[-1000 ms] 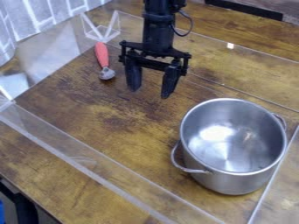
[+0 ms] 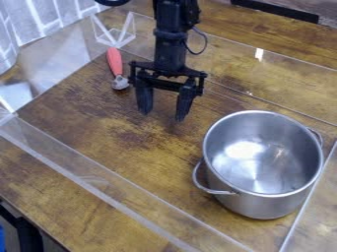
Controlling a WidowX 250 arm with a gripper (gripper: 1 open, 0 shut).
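Observation:
My black gripper (image 2: 166, 98) points down over the wooden tray floor at the upper middle, its two fingers spread apart with nothing visible between them. A red-handled utensil (image 2: 114, 63) with a metal head lies to its left, not touching the fingers as far as shows. A large steel pot (image 2: 259, 157) with wire side handles stands at the lower right, apart from the gripper.
Clear plastic walls edge the wooden floor (image 2: 118, 167) on several sides. The floor left of the pot and below the gripper is bare. A pale, crumpled-looking object is at the top left.
The gripper has shifted slightly to the left and a little down in the view since a second ago. The pot and utensil have not moved.

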